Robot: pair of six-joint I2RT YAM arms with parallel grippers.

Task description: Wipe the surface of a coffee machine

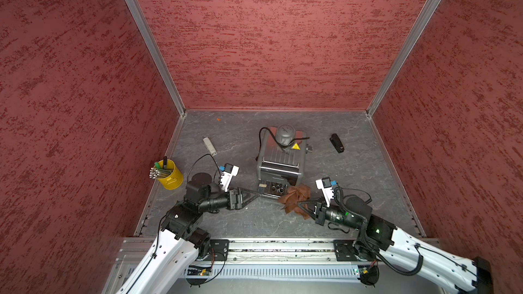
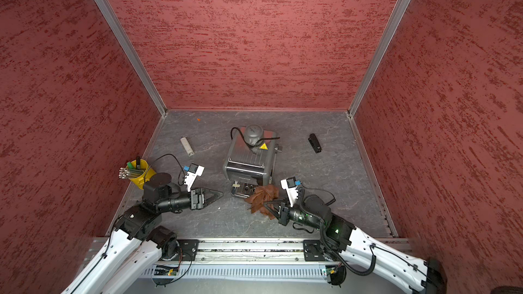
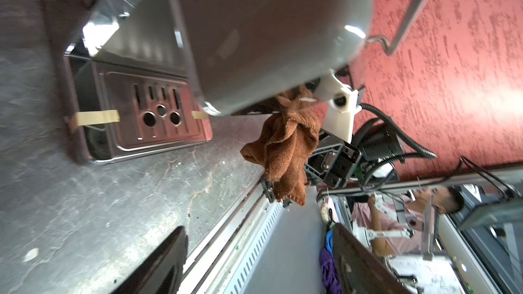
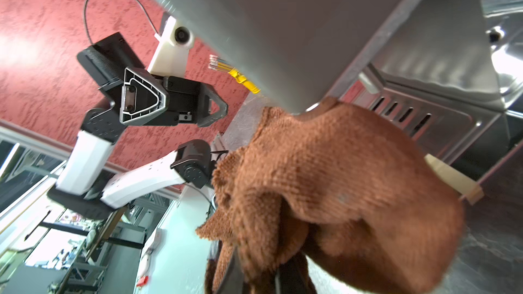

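The grey metal coffee machine (image 1: 282, 159) stands at the middle of the table. Its slotted drip tray (image 3: 155, 110), with pieces of tape on its rim, faces the front. A crumpled brown cloth (image 4: 348, 185) hangs from my right gripper (image 1: 301, 205), which is shut on it, at the machine's front right corner. In the right wrist view the cloth hides most of those fingertips and part of the tray. My left gripper is at the machine's front left, its fingers apart and nothing between them.
A yellow cup (image 1: 172, 178) of utensils stands at the left edge. A pale bar-shaped object (image 1: 209, 146) lies left of the machine, a black object (image 1: 337, 142) to its right. A black cord (image 1: 272, 136) lies over the machine's top. The table behind is clear.
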